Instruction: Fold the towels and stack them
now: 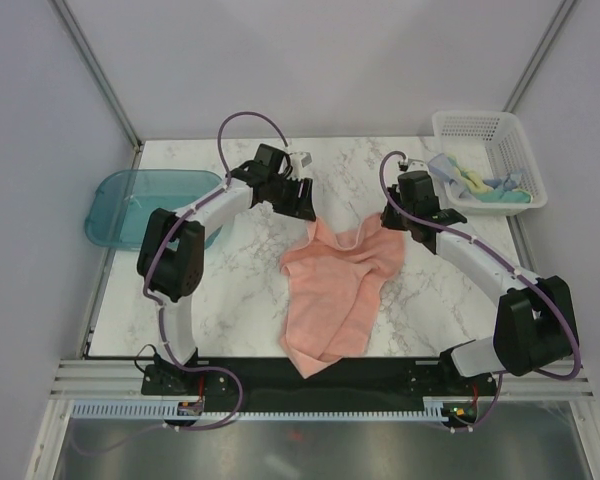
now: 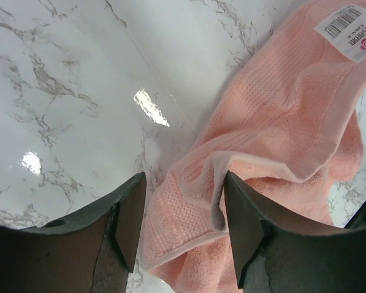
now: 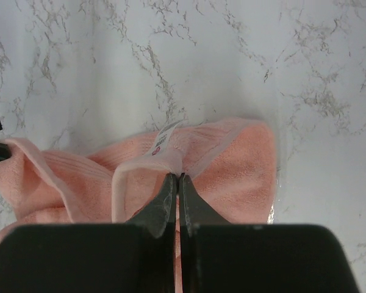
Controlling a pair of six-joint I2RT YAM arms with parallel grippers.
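Note:
The pink towel [image 1: 330, 300] lies rumpled down the middle of the table, its near end over the front edge. My left gripper is open above the upper left corner, with a raised fold of the towel [image 2: 238, 165] beneath and between its fingers. A white label [image 2: 348, 33] shows on the towel. My right gripper is shut at the towel's upper right part, its tips on a raised fold [image 3: 143, 165].
A teal bin [image 1: 140, 210] stands at the left. A white basket [image 1: 500, 130] with coloured cloths [image 1: 490, 185] is at the back right. The marble table [image 1: 230, 300] is bare around the towel.

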